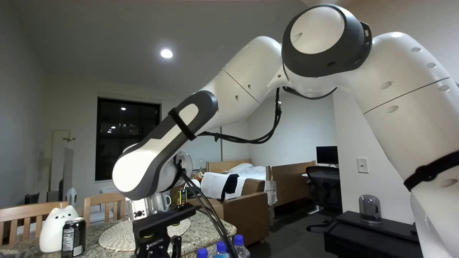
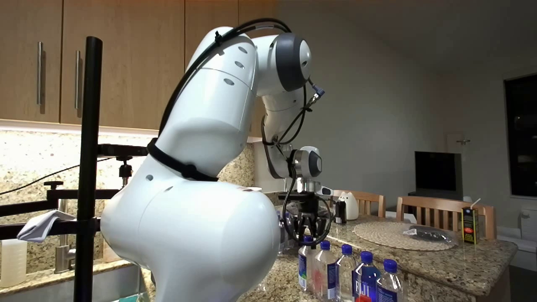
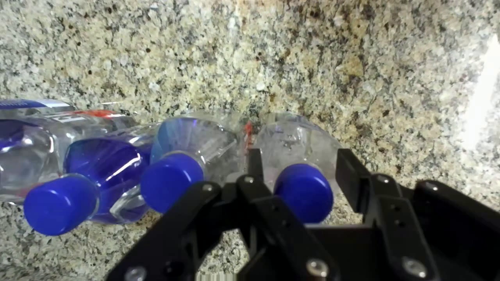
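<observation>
In the wrist view my gripper is part open, its two black fingers on either side of a clear bottle [image 3: 297, 140] with a blue cap [image 3: 305, 189]. Space shows between the cap and the right finger; contact on the left is unclear. More blue-capped bottles stand close on the left, the nearest cap [image 3: 171, 180] just beside the left finger. Exterior view 2 has the gripper [image 2: 311, 234] pointing down at the far end of a row of water bottles [image 2: 367, 279]. Exterior view 1 cuts off the fingertips at its lower edge.
A black can [image 1: 73, 238] and a white cat figure [image 1: 56, 230] stand on the granite counter near a woven mat [image 2: 387, 236]. A yellow-and-black carton [image 2: 469, 226] is at the far right. Bare granite [image 3: 412, 93] lies right of the bottles.
</observation>
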